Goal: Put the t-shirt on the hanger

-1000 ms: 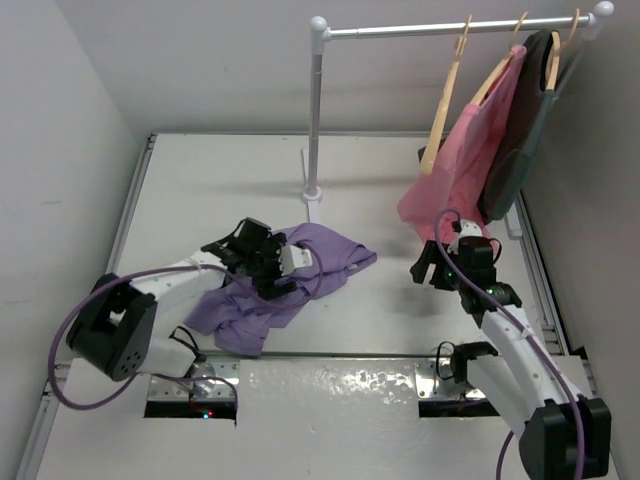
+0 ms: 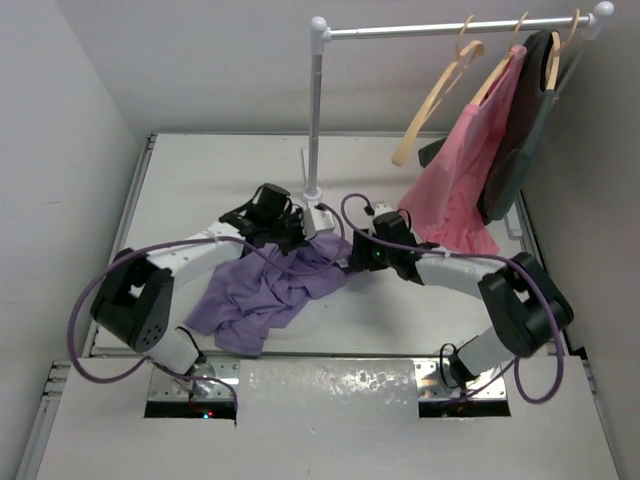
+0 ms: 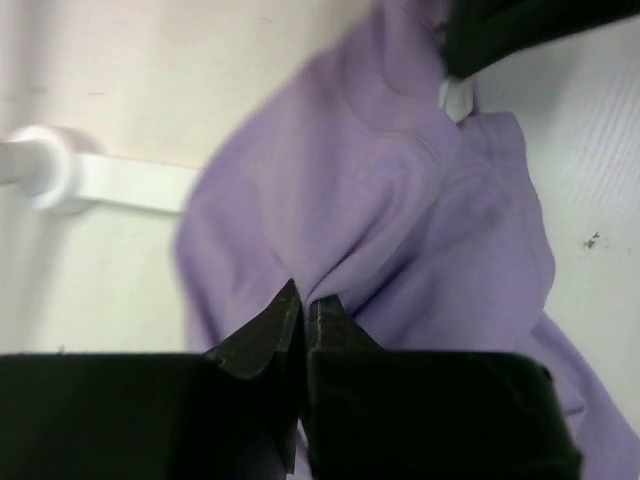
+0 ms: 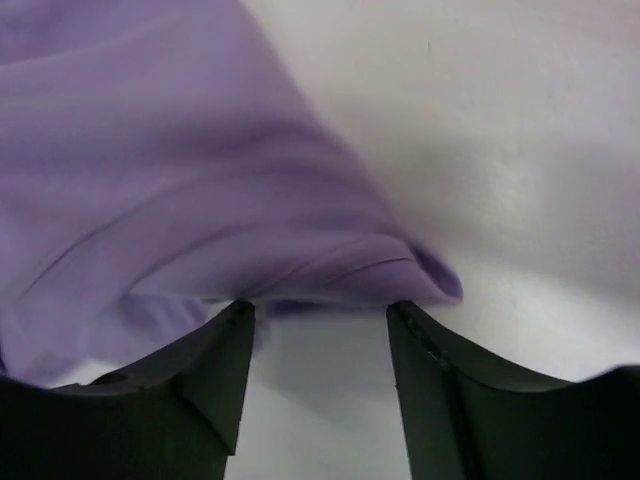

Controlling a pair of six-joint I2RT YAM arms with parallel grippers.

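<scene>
The purple t-shirt (image 2: 262,290) lies crumpled on the table at left of centre. In the left wrist view my left gripper is shut, and a fold of the shirt (image 3: 375,190) runs into its fingertips. My right gripper is at the shirt's right end. Its fingers (image 4: 225,355) stand some way apart in the blurred right wrist view, with the shirt's folded edge (image 4: 330,265) across the tips; whether they grip it cannot be made out. An empty wooden hanger (image 2: 437,100) hangs tilted from the rack.
The white rack's post (image 2: 314,130) rises just behind the shirt. A pink garment (image 2: 465,170) and a dark garment (image 2: 518,150) hang at the right, behind my right arm. Bare table (image 2: 350,325) shows in front, between the arms.
My right gripper has moved left from open table to the shirt's right end. My left gripper has shifted right and away over the shirt. The empty hanger has swung.
</scene>
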